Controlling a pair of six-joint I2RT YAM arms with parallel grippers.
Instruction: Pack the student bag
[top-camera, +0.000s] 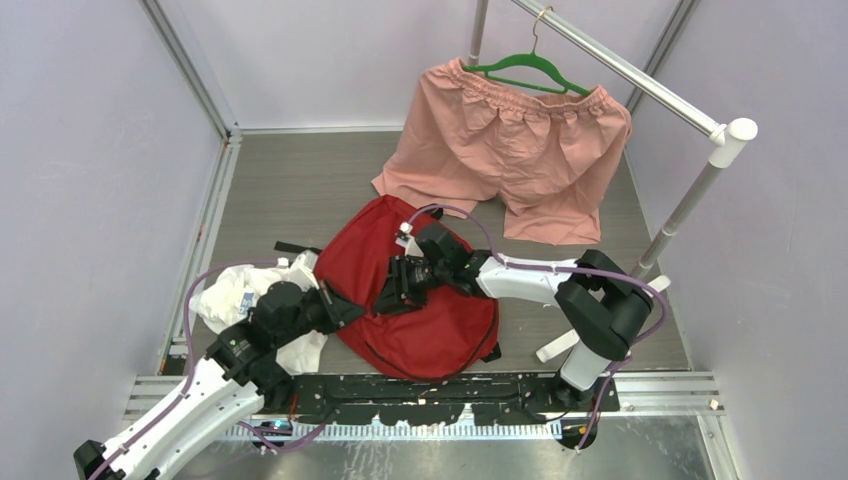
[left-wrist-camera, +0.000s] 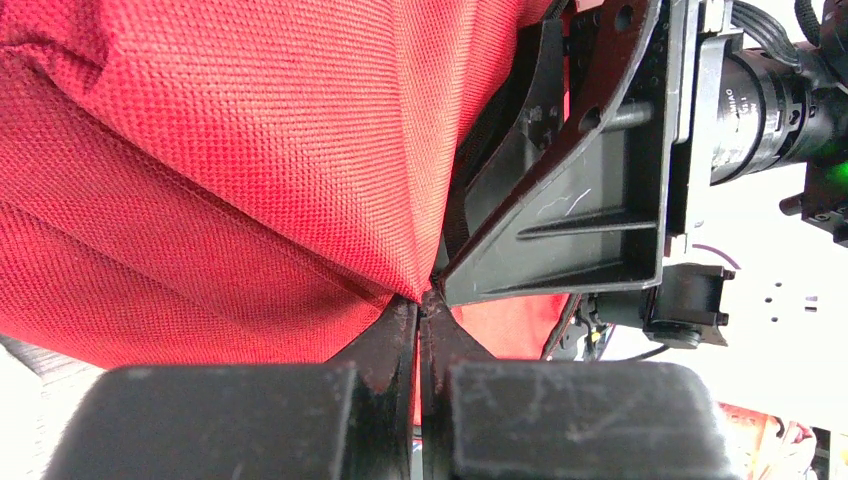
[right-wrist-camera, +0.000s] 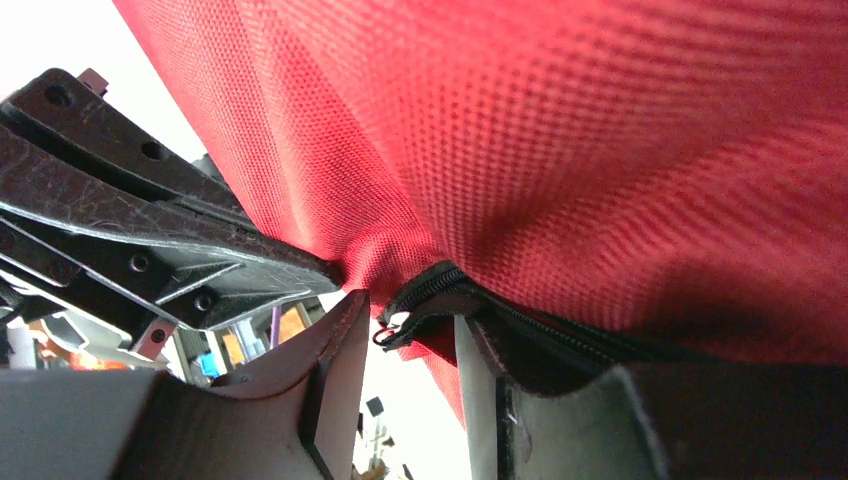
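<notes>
A red bag (top-camera: 430, 340) lies flat at the middle of the floor, both grippers over it close together. My left gripper (top-camera: 355, 312) is shut at a pinched fold of the red cloth (left-wrist-camera: 250, 160); whether cloth is between its tips is hard to tell. My right gripper is part open around a black zipper end (right-wrist-camera: 425, 300) with a small pull, beside the left gripper's tips. A white cloth (top-camera: 230, 300) lies left of the bag, partly under the left arm.
Pink shorts (top-camera: 500, 160) hang on a green hanger (top-camera: 530, 60) from a rail at the back right. A white bar (top-camera: 555, 348) lies by the right arm's base. Bare floor (top-camera: 290, 180) shows at the back left.
</notes>
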